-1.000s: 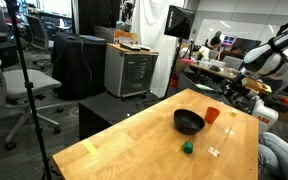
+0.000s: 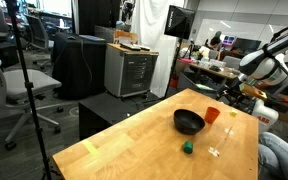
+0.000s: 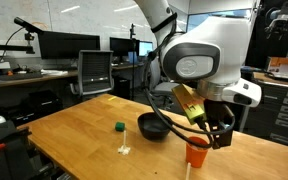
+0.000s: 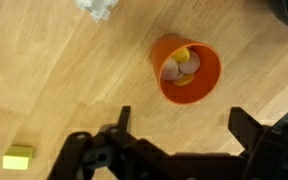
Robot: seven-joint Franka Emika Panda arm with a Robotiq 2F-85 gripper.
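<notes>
An orange cup (image 4: 186, 70) stands upright on the wooden table, holding several small round pieces in yellow and pale pink. In the wrist view my gripper is open, its fingers (image 4: 246, 128) spread wide with bare table between them. The cup lies just beyond the fingertips, apart from them. From the second exterior view, the cup (image 3: 197, 152) sits below my gripper. A black bowl (image 2: 189, 122) rests beside the cup, its edge showing at the wrist view's top right.
A green object (image 2: 188, 147) lies on the table near the bowl, along with a white item (image 3: 124, 143). A yellow block (image 4: 18, 157) is at the wrist view's lower left. The table's long far part (image 2: 114, 155) is largely clear.
My arm and gripper have shifted only slightly near the cup. The cup, the bowl and the green object stay in place.
</notes>
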